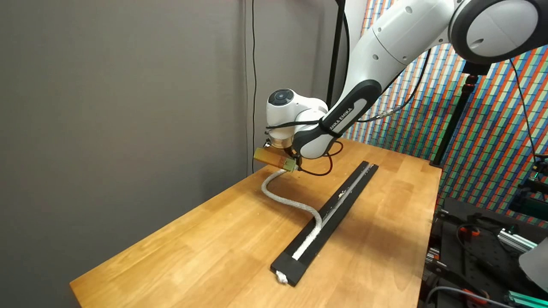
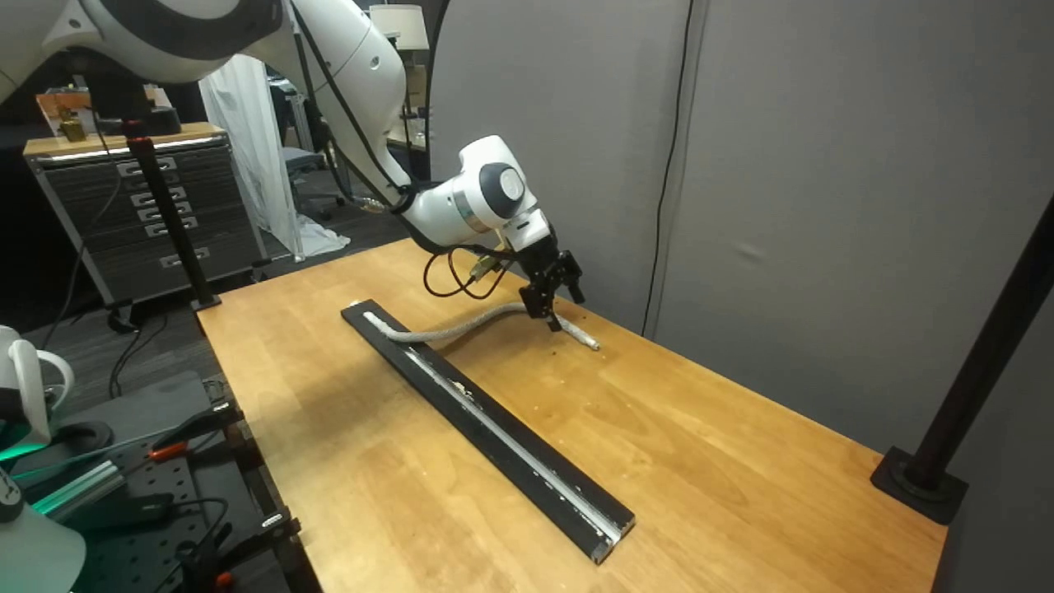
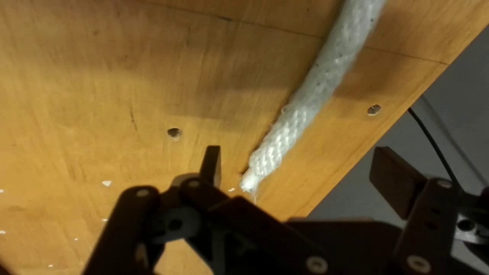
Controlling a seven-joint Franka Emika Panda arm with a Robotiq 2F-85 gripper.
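A light grey-white braided rope (image 1: 290, 201) runs in an S-curve over the wooden table. One stretch of it sits in the groove of a long black board (image 1: 329, 226), at the end nearest exterior view 1; the rest lies loose towards the wall-side table edge. In the wrist view the free rope end (image 3: 261, 167) shows between my two spread fingers, beyond the fingertips or below them. My gripper is open and grips nothing. Exterior view 2 has the gripper (image 2: 565, 305) low over the rope near that end; contact cannot be told.
Most of the board's groove (image 2: 494, 425) is empty of rope. The table's edge runs close beside the gripper, with a grey wall (image 2: 840, 198) behind it. A black post (image 2: 934, 445) stands at one corner. Large parts of the table are bare.
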